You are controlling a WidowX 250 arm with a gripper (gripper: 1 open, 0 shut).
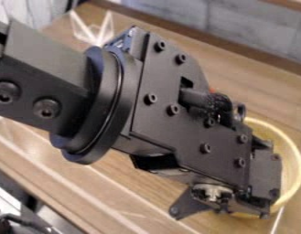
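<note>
My black gripper (220,196) fills the middle of the camera view, angled down to the right, over a yellow bowl (287,160) that is mostly hidden behind it. Its fingertips are hard to make out, so I cannot see whether it is open or shut. No green block can be seen in the bowl now.
The wooden table (122,196) has white tape lines and free room at the lower left and upper right. A grey wall (238,27) runs along the back. Dark cables and hardware sit at the bottom-left edge.
</note>
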